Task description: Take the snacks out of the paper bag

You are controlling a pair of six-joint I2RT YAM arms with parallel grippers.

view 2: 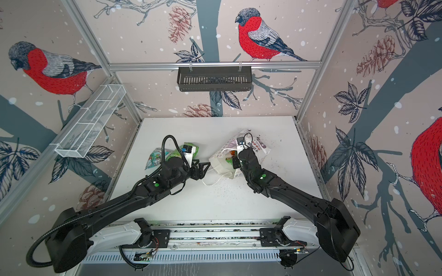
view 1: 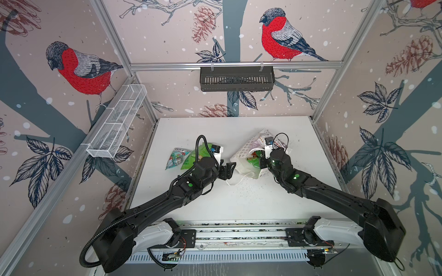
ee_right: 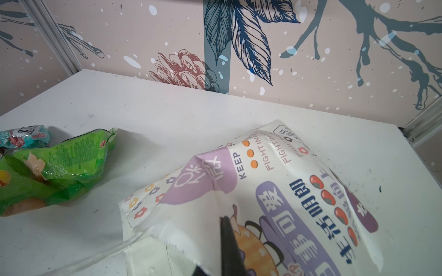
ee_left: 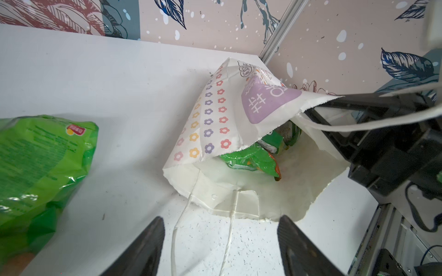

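The white printed paper bag (ee_left: 216, 119) lies on its side, its mouth toward my left gripper. Green snack packets (ee_left: 253, 158) show inside the bag. My left gripper stands in front of the mouth, fingers apart, nothing between them; a bag handle (ee_left: 230, 230) hangs in view past the gap. At the upper rim, my right gripper is shut on the bag's paper edge, raising it into a peak. Outside, to the left, lie a green snack packet (ee_right: 64, 161) and a light-blue one (view 1: 176, 158) on the table.
The white table (view 1: 257, 202) is bare in front of the bag and at the right. A white wire basket (view 1: 117, 119) hangs on the left wall and a dark basket (view 1: 237, 86) at the back, both above table height.
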